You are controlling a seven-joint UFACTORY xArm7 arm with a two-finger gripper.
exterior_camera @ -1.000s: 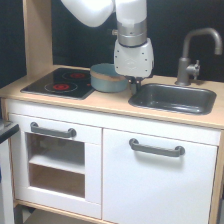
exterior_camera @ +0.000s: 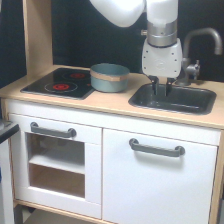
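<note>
My gripper (exterior_camera: 161, 86) points down over the left part of the sink (exterior_camera: 195, 106). Its dark fingers are small and blend with the basin, but they stand apart, and no object can be made out between them. Left of the gripper, a blue-green pot (exterior_camera: 108, 78) rests on the counter at the right edge of the black stove top (exterior_camera: 62, 84), clear of my fingers.
A grey faucet (exterior_camera: 205, 42) rises behind the sink, close to the right of my gripper. Below the counter are a white cabinet door (exterior_camera: 150, 185) with a dark handle (exterior_camera: 157, 148) and a windowed oven door (exterior_camera: 50, 200), both shut. Bare wooden counter (exterior_camera: 115, 104) runs along the front.
My arm has moved right, from beside the pot to above the sink, and the gripper sits slightly lower. The pot has stayed in place.
</note>
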